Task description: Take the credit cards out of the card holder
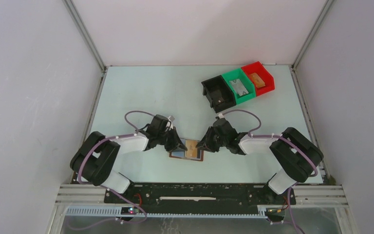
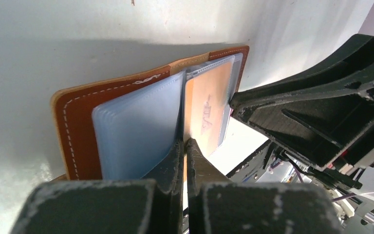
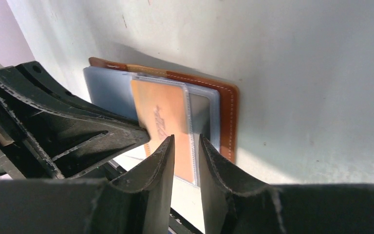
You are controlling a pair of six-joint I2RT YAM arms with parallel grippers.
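The brown card holder lies open on the table, between and below both grippers. Its clear sleeves show blue on the left half, and an orange card shows on the right half. My left gripper is shut, its tips at the left edge of the orange card beside the fold; whether a thin edge is between them is hidden. Over the card's right edge, my right gripper stands part open, one fingertip on each side of that edge. The card is still within the holder's outline.
Black, green and red bins stand joined at the back right. A grey card lies in the green one and an orange card in the red one. The table's back left is clear.
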